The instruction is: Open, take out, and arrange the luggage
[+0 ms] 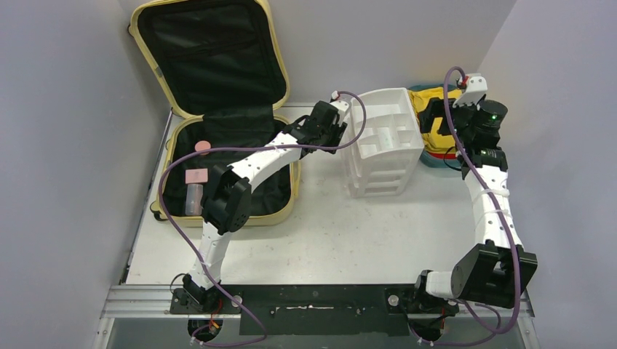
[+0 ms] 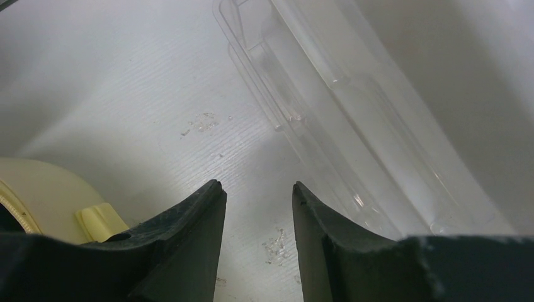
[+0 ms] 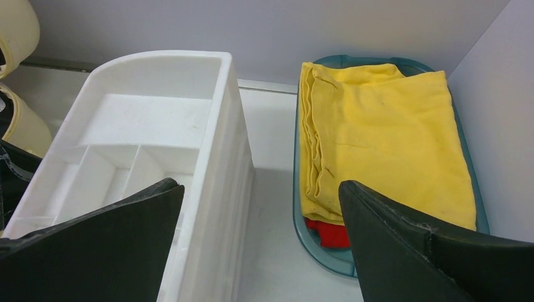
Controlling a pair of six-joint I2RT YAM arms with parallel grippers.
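The suitcase lies open on the left, its black-lined lid leaning on the back wall. Inside are a round pink item, a pink box and a clear container. A white drawer unit stands right of centre. My left gripper is at the unit's left side, fingers apart with nothing between them. On the right, my right gripper is open above the gap between the unit and a teal basket, which holds folded yellow cloth and red cloth.
Bare white table stretches in front of the drawer unit. Walls close in the back and both sides. Purple hoses run along both arms.
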